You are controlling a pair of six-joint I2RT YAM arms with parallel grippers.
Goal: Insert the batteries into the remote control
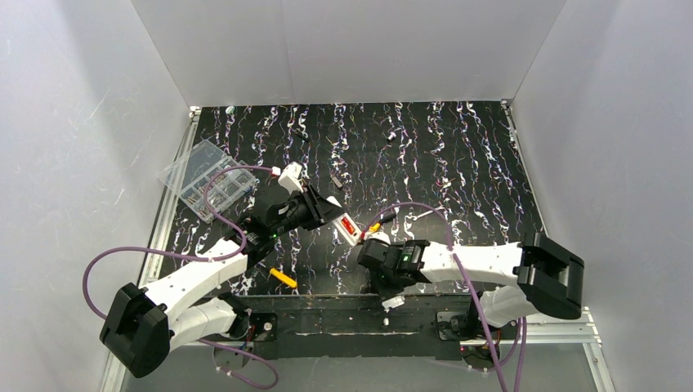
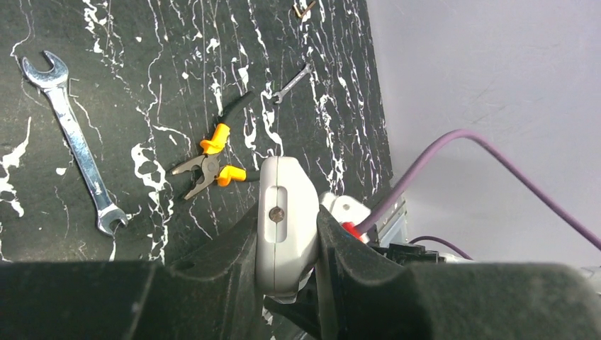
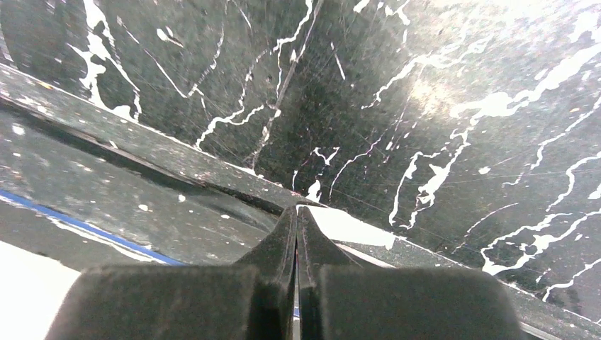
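Observation:
My left gripper (image 1: pixel 330 214) is shut on the white remote control (image 1: pixel 355 236), holding it above the table. In the top view its upper face shows a red area; whether batteries sit there is too small to tell. The left wrist view shows the narrow end of the remote (image 2: pixel 278 212), with a small screw, between the black fingers. My right gripper is shut at the table's front edge, pointing down. Just past its tips is a flat white patch (image 3: pixel 351 228); I cannot tell whether it is a loose part or marbling. No loose battery is recognisable.
Pliers with yellow grips (image 2: pixel 212 163) and a wrench (image 2: pixel 78 142) lie near the remote. A clear compartment box (image 1: pixel 214 180) stands open at left. A yellow tool (image 1: pixel 283 278) lies near the front edge. The table's back right is mostly clear.

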